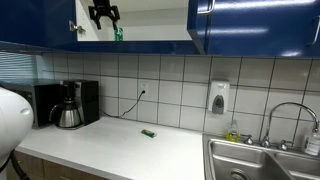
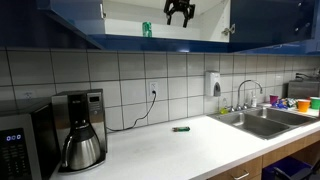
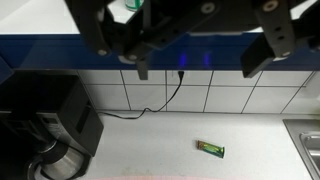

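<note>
My gripper (image 1: 105, 21) is raised to the open upper cabinet (image 1: 150, 26), just left of a green cylinder-like item (image 1: 118, 33) on its shelf in exterior view 1. In exterior view 2 the gripper (image 2: 179, 18) hangs well to the right of that green item (image 2: 147, 29). Its two dark fingers stand wide apart in the wrist view, with nothing gripped between them. Only a bit of green (image 3: 132, 5) shows there, at the top, partly behind the gripper. On the white counter (image 1: 115, 145) lies a small green packet (image 3: 210, 149).
A coffee maker (image 2: 80, 130) and a microwave (image 2: 23, 145) occupy the counter's left end. The sink (image 1: 240, 160) is at the right, with a soap dispenser (image 1: 218, 97) on the wall. Blue cabinet edges (image 2: 140, 44) border the open shelf. Mid-counter is mostly clear.
</note>
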